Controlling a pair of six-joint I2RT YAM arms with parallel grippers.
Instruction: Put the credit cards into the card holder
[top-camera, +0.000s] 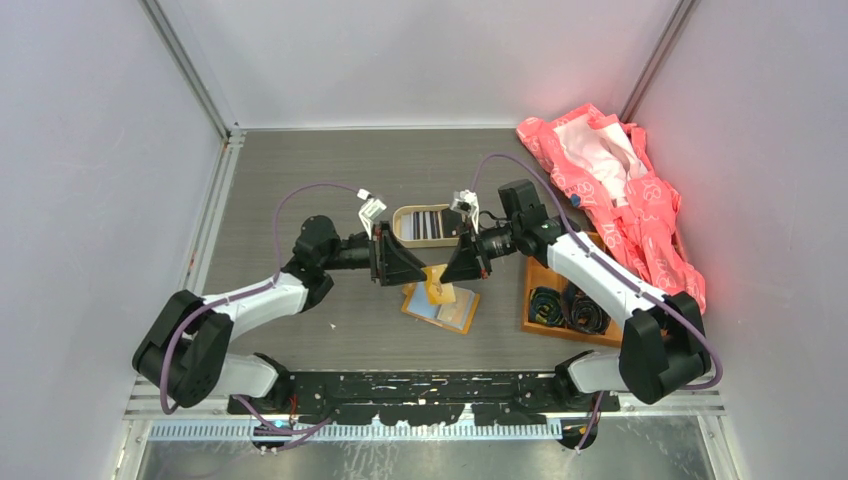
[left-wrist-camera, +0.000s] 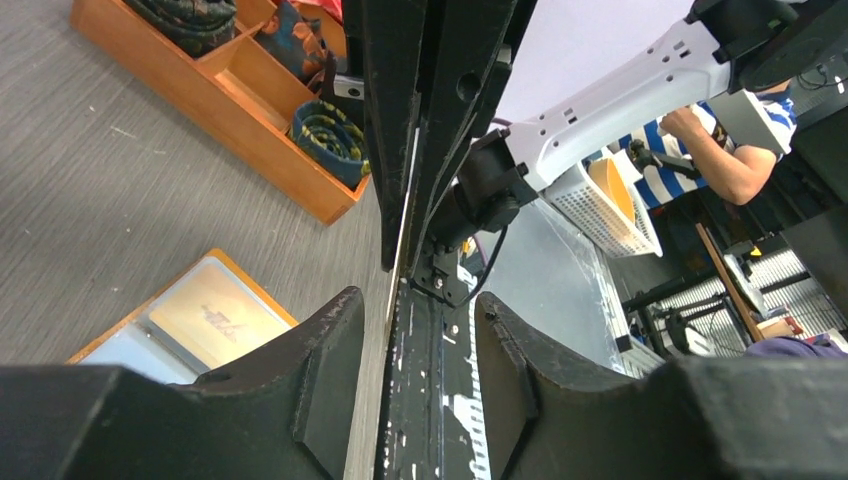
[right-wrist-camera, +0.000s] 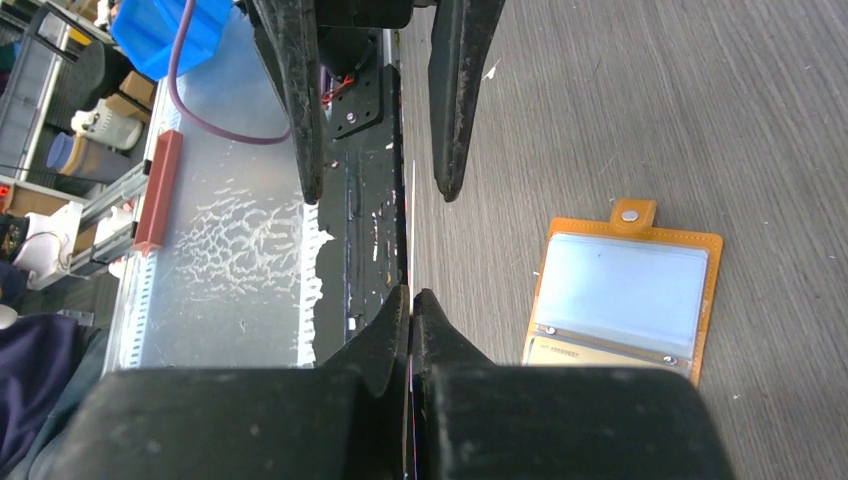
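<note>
A gold card (top-camera: 437, 285) is upright between my two grippers, held by my right gripper (top-camera: 450, 272), which is shut on it; in the right wrist view it shows edge-on as a thin line. My left gripper is open, facing the card's edge, which appears between its fingertips in the left wrist view. Below lies the orange card holder (right-wrist-camera: 628, 228), open, with a clear pocket and a gold card (left-wrist-camera: 222, 305) in it. A tray of cards (top-camera: 421, 224) sits behind the grippers, partly hidden.
An orange wooden box (top-camera: 532, 322) with coiled items stands at the right, with crumpled pink fabric (top-camera: 655, 220) over its back. The left and back of the table are clear. The front edge is close below the holder.
</note>
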